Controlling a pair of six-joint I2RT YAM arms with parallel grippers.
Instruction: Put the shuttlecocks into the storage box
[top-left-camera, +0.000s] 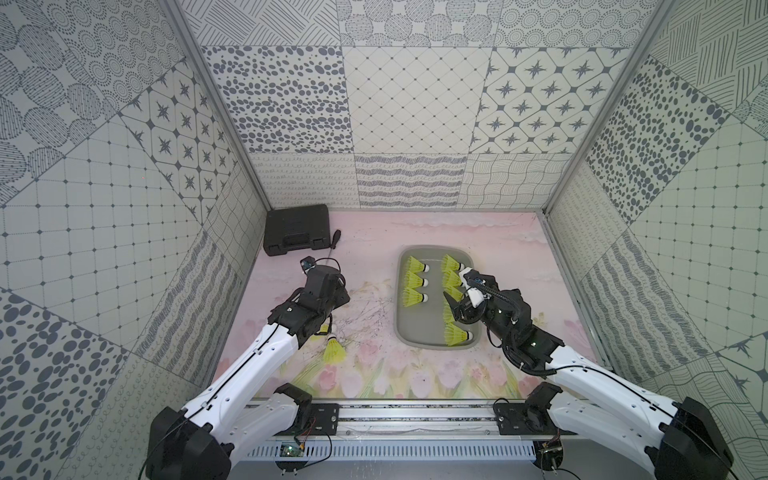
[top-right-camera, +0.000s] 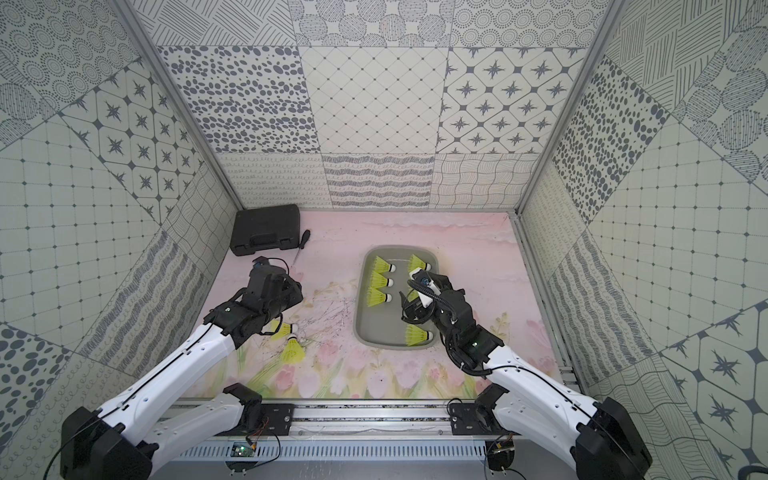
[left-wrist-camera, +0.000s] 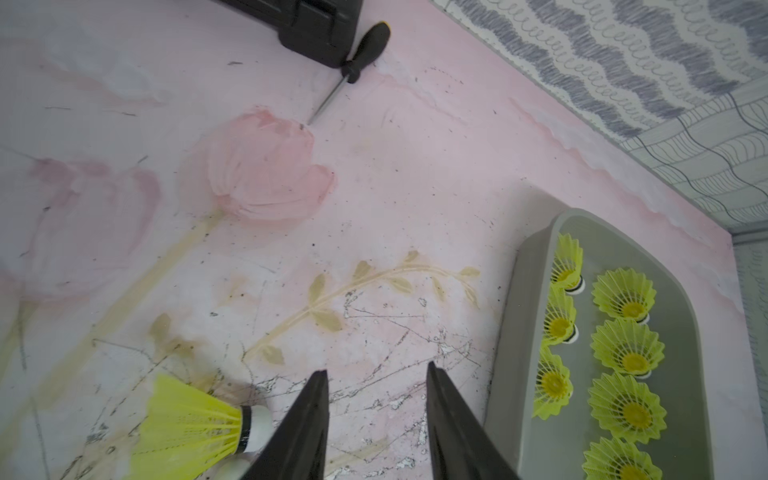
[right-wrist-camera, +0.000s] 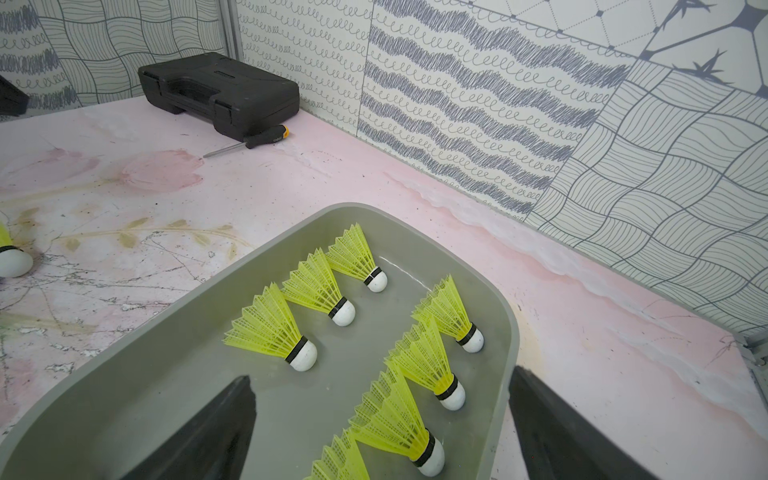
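The grey storage box (right-wrist-camera: 344, 209) holds several yellow shuttlecocks with white heads. They lie in two rows, a shorter left row and a longer right row that reaches nearer me. On the table left of the box lie a shuttlecock (top-left-camera: 333, 350) and another shuttlecock (top-right-camera: 281, 329), partly hidden by the left arm. In the left wrist view, my left gripper is part open and empty, with a shuttlecock (left-wrist-camera: 188, 432) to its left. Above the box, my right gripper stands wide open, nothing gripped.
A black case (top-left-camera: 296, 229) stands at the table's back left, with a screwdriver (left-wrist-camera: 368, 49) beside it. Bare table separates the left arm from the box, and the table right of the box is clear. Patterned walls close off the back and sides.
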